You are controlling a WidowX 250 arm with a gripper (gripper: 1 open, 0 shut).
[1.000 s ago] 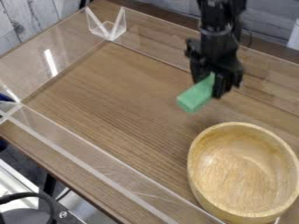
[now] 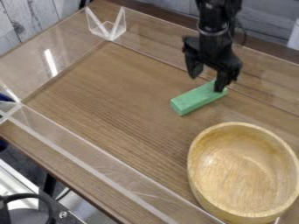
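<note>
My gripper [image 2: 211,66] is a dark, blurred shape at the top right, lowered over the far end of a green oblong block [image 2: 197,99] that lies on the wooden table [image 2: 93,105]. The fingers stand apart, open, one near the block's upper right end. Whether they touch it cannot be told.
A large tan bowl [image 2: 239,140] fills the lower right. A clear open container [image 2: 107,28] stands at the upper left. Dark cables lie at the lower left corner. The middle and left of the table are otherwise clear.
The arm has stayed almost where it was, over the block's far end. The block lies slightly shifted, less slanted than a second ago.
</note>
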